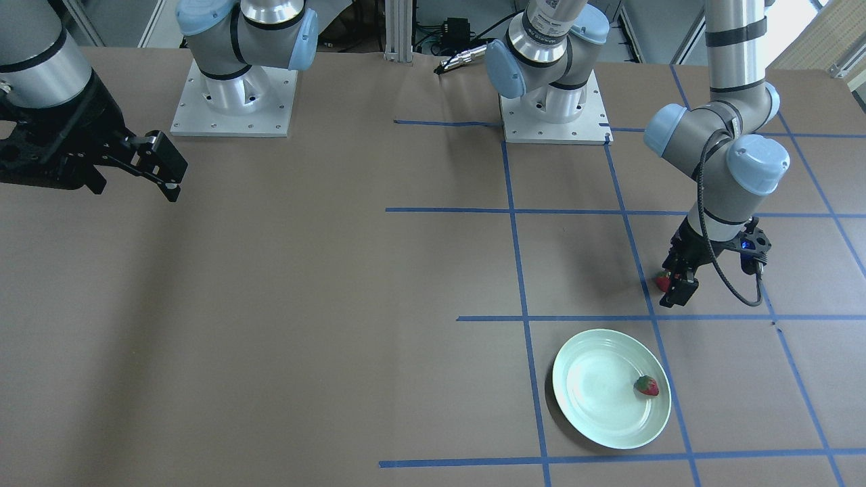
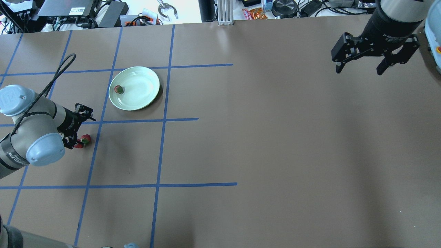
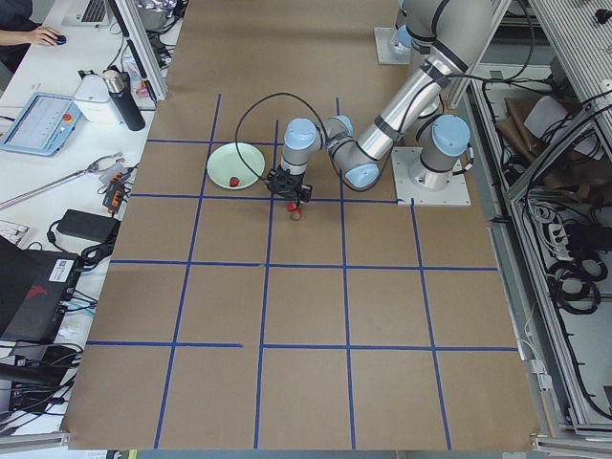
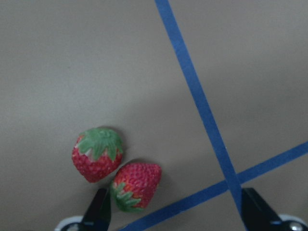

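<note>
Two red strawberries with green leaves lie on the table just below my gripper (image 1: 678, 288). In the left wrist view one strawberry (image 4: 96, 159) is at middle left, the other strawberry (image 4: 137, 185) lower and nearer the fingertips. The gripper stands open over them, its dark fingertips at both lower corners. A pale green plate (image 1: 605, 422) with one strawberry (image 1: 647, 386) on it sits nearer the front camera; in the top view the plate (image 2: 140, 91) is to the upper right of my gripper.
Other robot arms stand at the table's edges, one with a black gripper (image 1: 142, 162) at the left of the front view. The table is marked with blue tape lines (image 1: 519, 268) and is largely clear in its middle.
</note>
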